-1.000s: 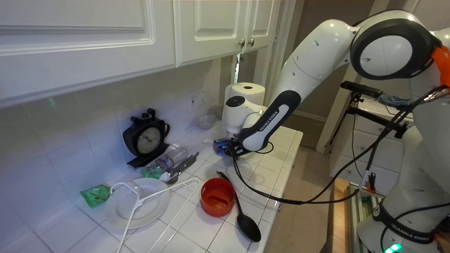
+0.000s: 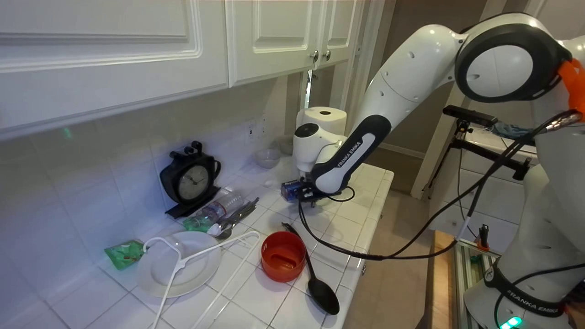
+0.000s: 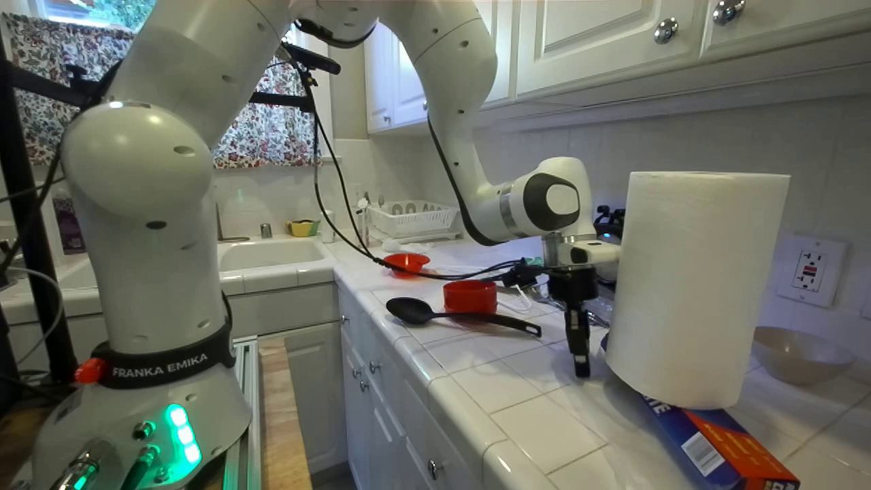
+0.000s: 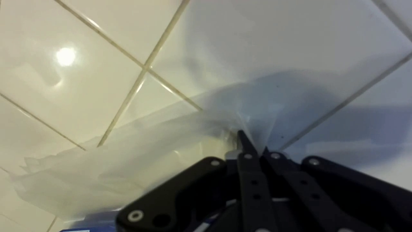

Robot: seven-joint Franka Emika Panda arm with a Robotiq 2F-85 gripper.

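Observation:
In the wrist view my gripper is shut, with a thin translucent sheet (image 4: 154, 154) pinched at its fingertips. The sheet spreads, wrinkled, to the left over the white tiles. At the bottom edge of that view shows a sliver of a blue box (image 4: 88, 228). The box (image 3: 714, 449) is blue and orange in exterior view 2, partly hidden by a white paper towel roll (image 3: 694, 286). My gripper (image 3: 581, 371) points down close to the counter, left of the roll. In exterior view 1 the box (image 2: 290, 190) sits just left of the gripper.
A red cup (image 2: 283, 257) and a black spoon (image 2: 323, 296) lie nearer the counter's front. Beyond are a white plate (image 2: 148, 274), a white hanger (image 2: 178, 263), a plastic bottle (image 2: 225, 204) and a black clock (image 2: 192, 181). Tiles (image 3: 547, 433) along the front edge are bare.
My gripper has moved slightly to the right in exterior view 1. The blue box and the paper towel roll have also shifted a little to the right.

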